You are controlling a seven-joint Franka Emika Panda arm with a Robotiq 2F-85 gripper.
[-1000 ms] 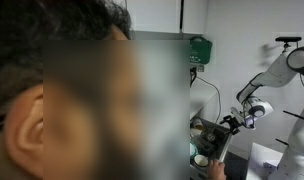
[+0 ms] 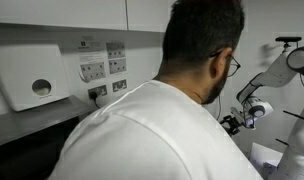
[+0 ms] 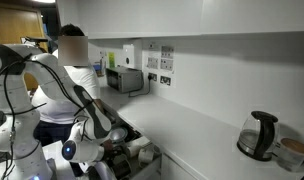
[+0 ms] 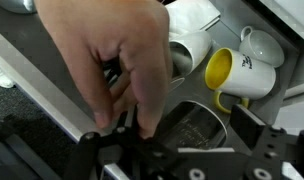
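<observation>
My gripper stands open above a grey drawer of dishes. A person's hand [image 4: 107, 45] reaches in from the upper left of the wrist view, its fingers close by my left finger; whether they touch cannot be told. Beneath my gripper lies a dark, shiny cup [image 4: 192, 125]. To its upper right is a yellow-and-white mug [image 4: 242, 76] on its side, with a white mug [image 4: 262, 46] beyond it. A pale cup [image 4: 190, 48] lies partly behind the hand. In exterior view 1 the gripper [image 2: 233, 123] shows small at the right.
The person [image 2: 157, 125] fills much of exterior view 1 and hides most of the drawer. On the white counter [image 3: 197, 115] stand a kettle [image 3: 257, 134] at the right and a microwave [image 3: 128, 80] at the back. The counter's middle is clear.
The person's head has moved right and away from the camera, and the white-shirted back now covers the drawer area. My arm looks unmoved.
</observation>
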